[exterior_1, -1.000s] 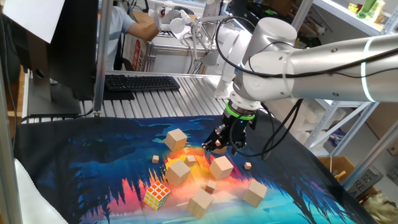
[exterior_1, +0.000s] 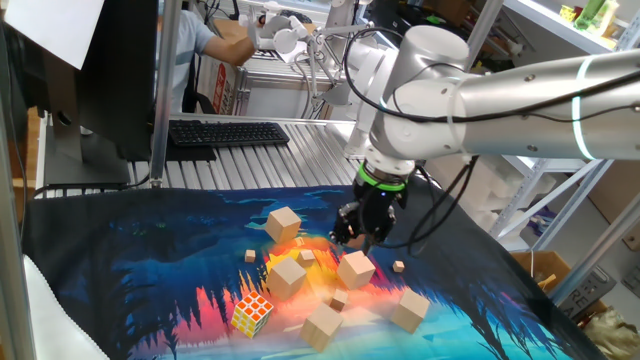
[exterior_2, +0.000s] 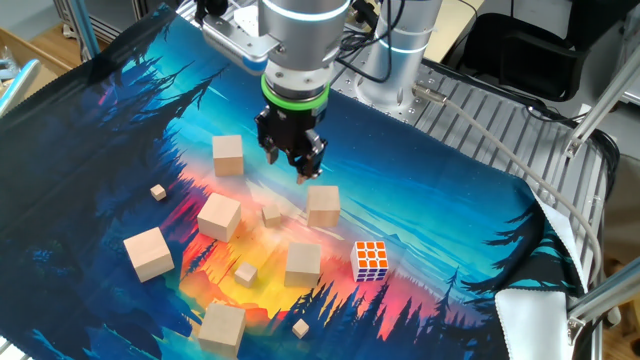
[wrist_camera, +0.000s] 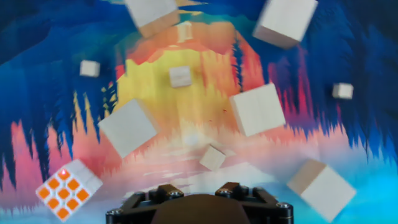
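Note:
My gripper (exterior_2: 287, 168) hangs above the cloth, empty; in the wrist view its two fingers (wrist_camera: 169, 191) stand apart, so it is open. Several large plain wooden cubes lie spread out below, among them one near the gripper (exterior_2: 323, 205), another behind it (exterior_2: 228, 155) and one toward the front (exterior_2: 221, 330). Several small wooden cubes sit between them, one close ahead of the fingers in the wrist view (wrist_camera: 212, 157). A Rubik's cube (exterior_1: 252, 313) with an orange-and-white top rests apart from the wooden ones, at lower left in the wrist view.
A colourful landscape cloth (exterior_2: 420, 200) covers the table, with bare room around the cluster. Beyond it are a slatted metal surface (exterior_1: 250, 165), a keyboard (exterior_1: 228, 133) and a monitor (exterior_1: 105, 90). Frame posts flank the table.
Over the last second my gripper has turned to point more steeply downward, with its wrist shifted slightly left in exterior view 1. The arm's cables swung; the cubes stayed put.

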